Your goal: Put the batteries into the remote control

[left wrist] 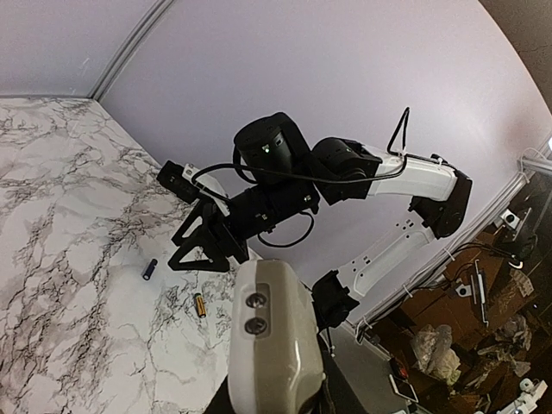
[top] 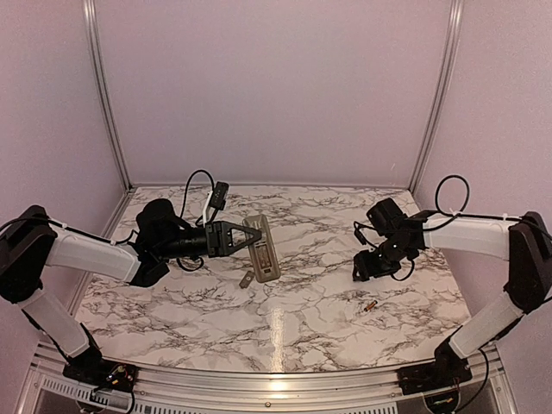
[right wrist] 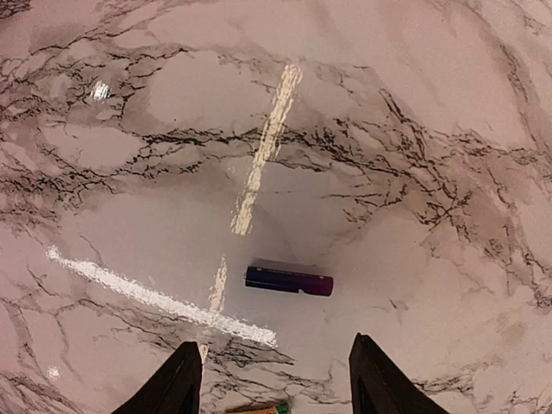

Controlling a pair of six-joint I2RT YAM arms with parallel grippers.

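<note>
My left gripper point(top: 247, 236) is shut on the pale remote control point(top: 266, 259), held raised with its open battery compartment showing in the top view; its end fills the lower middle of the left wrist view point(left wrist: 274, 354). The small loose cover point(top: 247, 279) lies on the table below. My right gripper is open, above a dark purple battery point(right wrist: 288, 280) that lies crosswise just beyond its fingertips. An orange battery point(top: 371, 306) lies nearer the front, only partly visible at the bottom of the right wrist view.
The marble tabletop point(top: 190, 328) is otherwise clear, with white walls at the back and sides and a metal rail point(top: 267, 379) along the front edge.
</note>
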